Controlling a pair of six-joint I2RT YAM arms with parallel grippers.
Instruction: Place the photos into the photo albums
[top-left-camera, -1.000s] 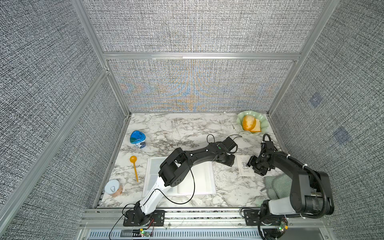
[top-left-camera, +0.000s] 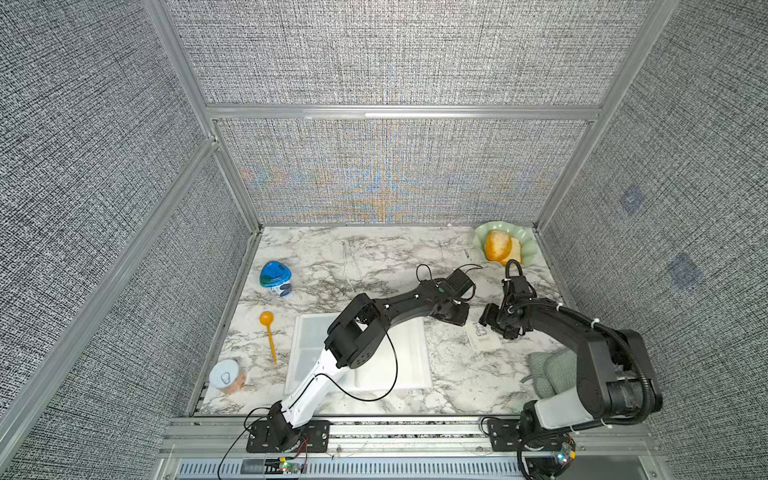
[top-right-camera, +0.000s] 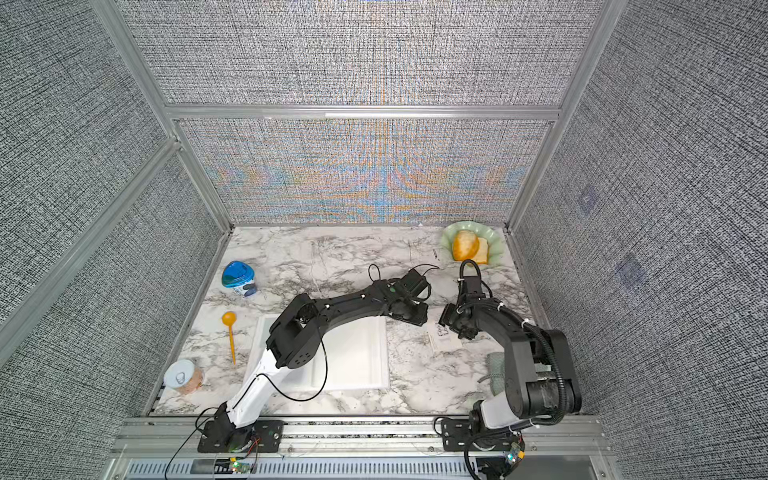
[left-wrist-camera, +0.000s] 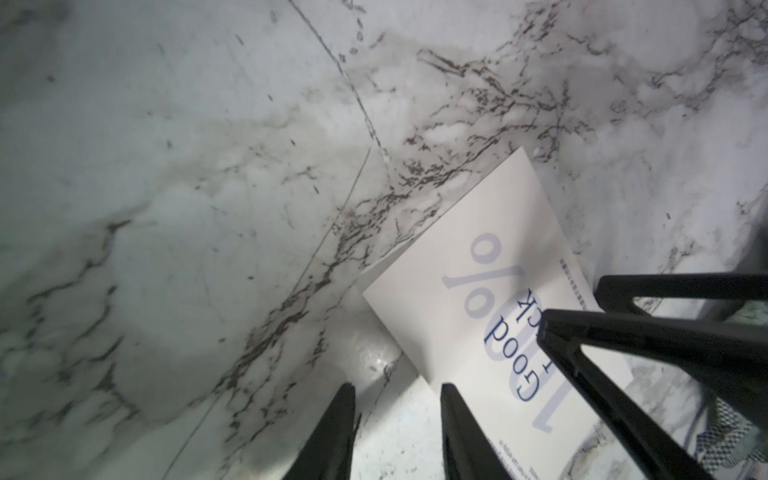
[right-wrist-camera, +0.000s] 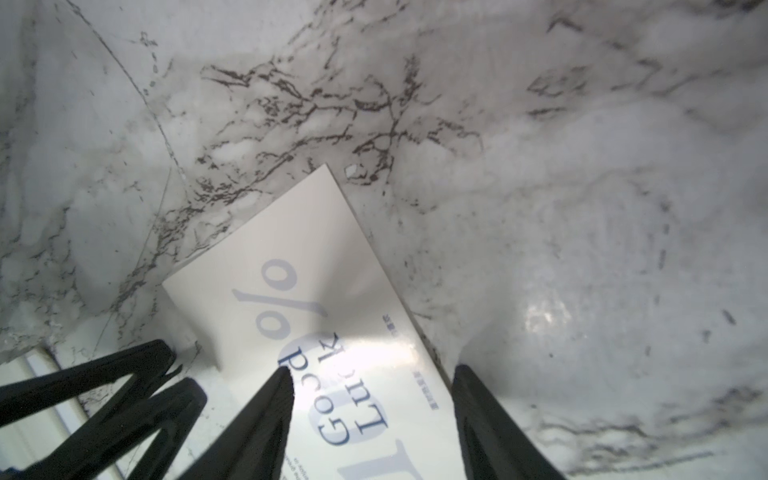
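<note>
A white card (left-wrist-camera: 472, 312) printed "Good Luck" and "100%" lies on the marble table, turned at a slant. My left gripper is partly open beside the card's left edge, its right finger (left-wrist-camera: 454, 428) close to that edge; nothing is seen gripped. Over the card's right part my right gripper stands open, its fingers spread wide with the card visible between them. Whether either fingertip touches the card, I cannot tell. A white, flat, rimmed object (top-left-camera: 414, 360) that may be the album lies under the left arm, partly hidden by it.
An orange spoon (top-left-camera: 270, 336), a blue-lidded cup (top-left-camera: 275, 277) and a round-lidded jar (top-left-camera: 227, 376) are at the left. A green bowl (top-left-camera: 524, 237) with bread stands at the back right. Grey-green cloth (top-left-camera: 548, 376) lies near the right arm. The back middle is clear.
My right gripper has moved left over the card, narrowing the space between the two grippers. The card has shifted slightly left and turned. The left arm has moved only a little.
</note>
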